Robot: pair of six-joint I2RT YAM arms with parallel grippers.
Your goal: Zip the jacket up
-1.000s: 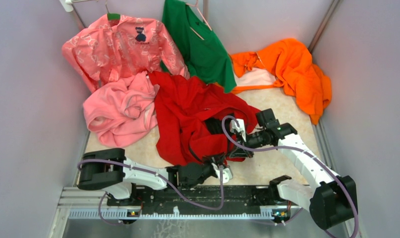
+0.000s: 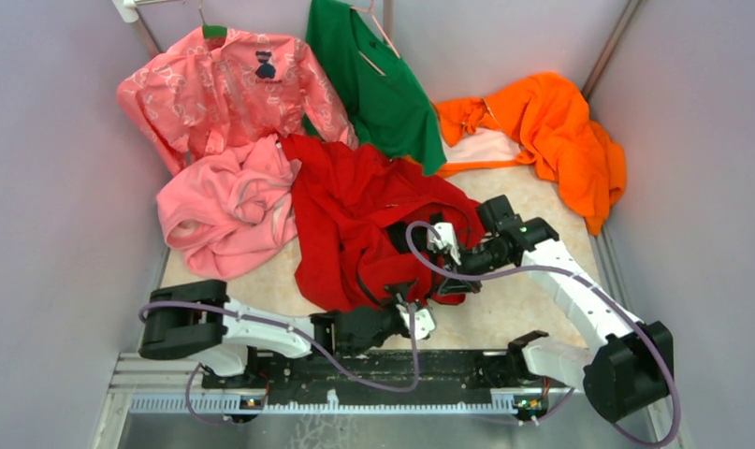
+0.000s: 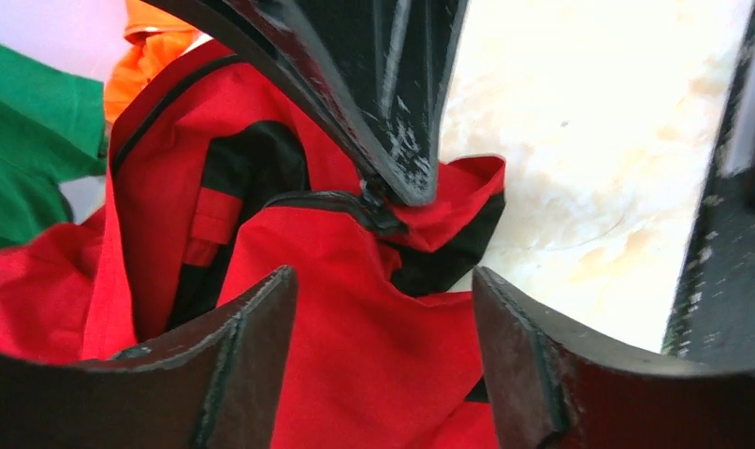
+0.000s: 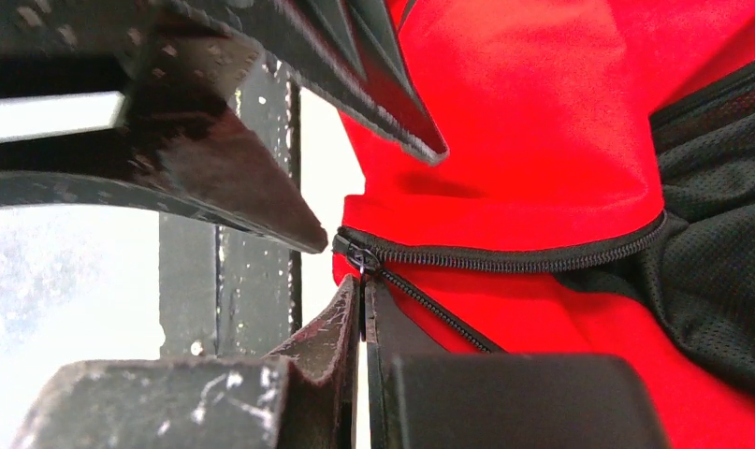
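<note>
The red jacket (image 2: 345, 215) lies crumpled on the table, its black zipper tape (image 4: 504, 257) running along the near hem, black mesh lining beside it. My right gripper is shut at the zipper's end, on the small zipper pull (image 4: 362, 264) or right at it; the slider sits just beyond the fingertips. My left gripper stands open above the jacket's lower edge, nothing seen between its fingers; in the right wrist view its dark fingers hover just above the zipper end, apart from it.
Pink garments (image 2: 224, 206), a hanging green top (image 2: 369, 94) and an orange garment (image 2: 551, 140) surround the jacket at the back and sides. The bare table edge (image 2: 411, 346) lies just in front; cables loop over both arms.
The other garments are unmoved.
</note>
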